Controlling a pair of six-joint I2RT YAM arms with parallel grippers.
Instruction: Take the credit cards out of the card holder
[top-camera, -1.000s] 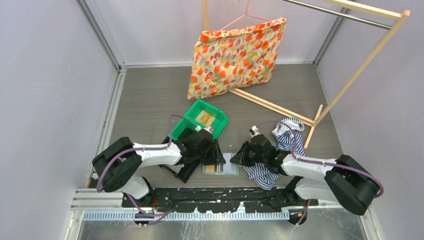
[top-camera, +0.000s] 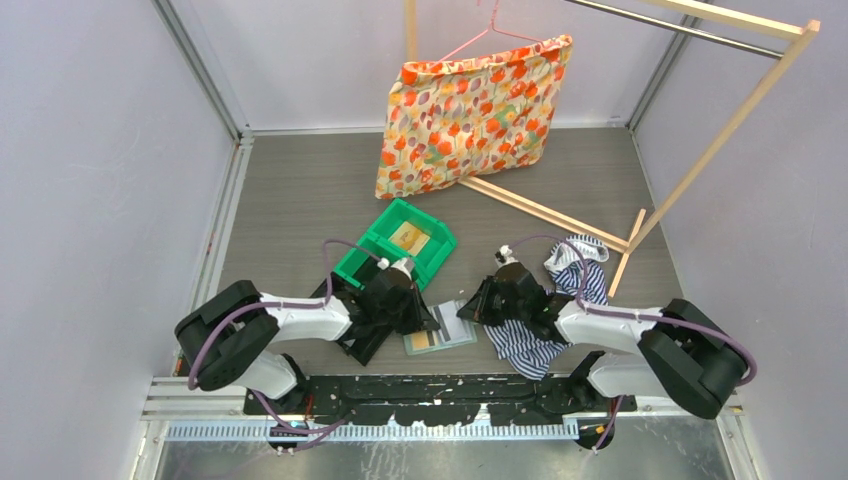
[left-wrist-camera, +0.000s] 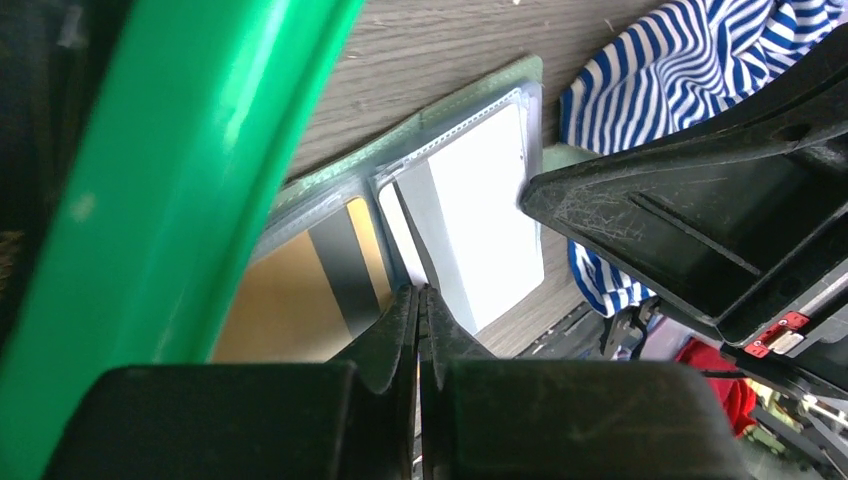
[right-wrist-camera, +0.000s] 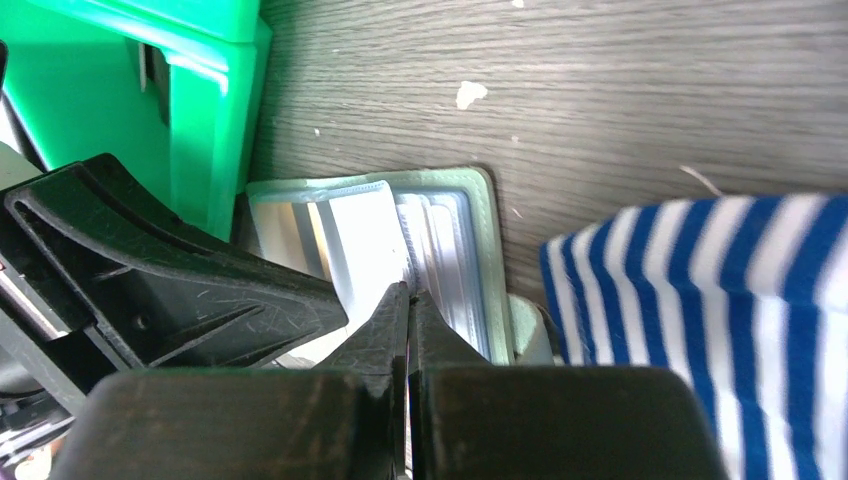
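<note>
The card holder (top-camera: 440, 341) lies open on the table between my two grippers, with a pale green cover and clear sleeves. In the left wrist view, a white card with a grey stripe (left-wrist-camera: 490, 200) sits in one sleeve and a gold card with a dark stripe (left-wrist-camera: 280, 310) in another. My left gripper is shut, its tips against the white card's sleeve near its left edge. Also shut, my right gripper has its tips at the same sleeve's right edge, beside more clear sleeves (right-wrist-camera: 447, 245). Whether thin plastic is pinched in either is not clear.
A green bin (top-camera: 437, 255) stands just behind the left gripper, over a black case (top-camera: 372, 340). Striped cloth (top-camera: 525, 345) lies under the right arm. Farther back are a wooden rack (top-camera: 545, 212) and a hanging floral cloth (top-camera: 470, 120). Table behind the holder is bare.
Since a second ago my left gripper has shifted left along the holder. The right gripper has moved only slightly. The holder now lies a little turned, its right end farther back.
</note>
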